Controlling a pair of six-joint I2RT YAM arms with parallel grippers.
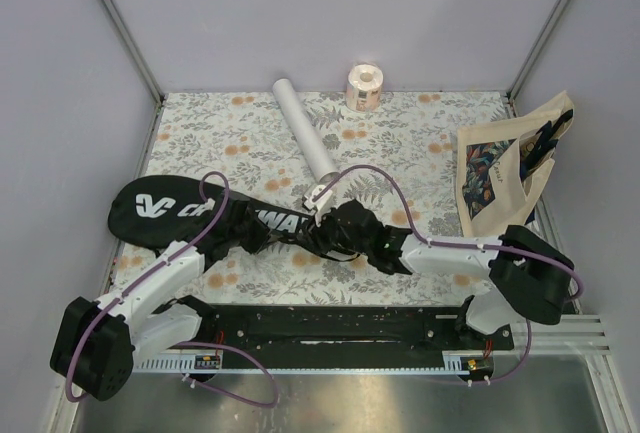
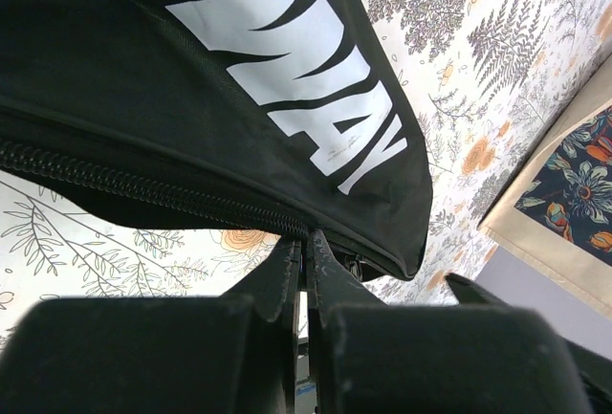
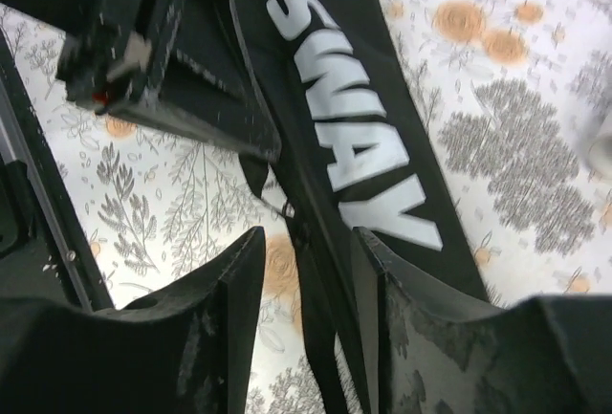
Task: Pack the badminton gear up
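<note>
A long black badminton bag [image 1: 180,205] with white lettering lies across the left and middle of the table. My left gripper is shut on the bag's zipped edge, with its fingertips pinched at the zipper teeth [image 2: 143,185]. Over the narrow end of the bag, my right gripper has its fingers apart. Between and beyond those fingers lies the zipped edge, where a small zipper pull [image 3: 289,209] shows, not gripped. The white tube [image 1: 305,131] lies behind the bag's narrow end. In the top view, both arms partly cover the bag.
A white and pink roll [image 1: 364,87] stands at the back edge. On the right, a beige tote bag [image 1: 480,215] with a floral print holds several dark items. The patterned cloth is clear between the tube and the tote. My two grippers are close together.
</note>
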